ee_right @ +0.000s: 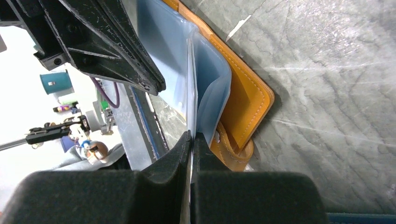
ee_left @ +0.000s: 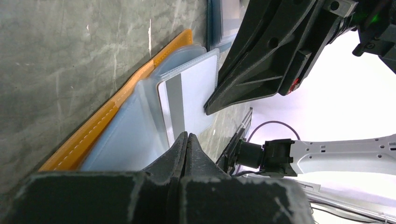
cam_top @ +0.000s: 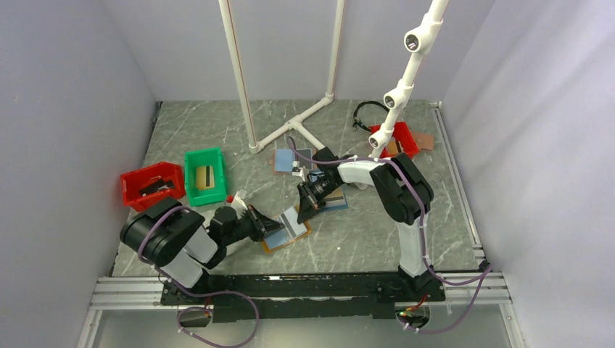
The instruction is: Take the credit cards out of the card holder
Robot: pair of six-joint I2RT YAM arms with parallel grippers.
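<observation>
An orange leather card holder (cam_top: 270, 243) lies open on the marble table, its clear blue sleeves (ee_left: 116, 144) fanned up with a white card (ee_left: 196, 88) that has a grey stripe. My left gripper is shut at the holder's left part, nothing visible between its fingers. My right gripper is shut at the holder's right end, its tips on the upright edge of a clear sleeve or card; whether that edge is between them is unclear. The other arm's dark fingers loom close in each wrist view.
A green bin (cam_top: 217, 167) and a red bin (cam_top: 130, 185) stand at left, another red bin (cam_top: 406, 138) at back right. More card holders (cam_top: 284, 161) lie behind the right arm. White pipe frames stand at the back. The table's front right is clear.
</observation>
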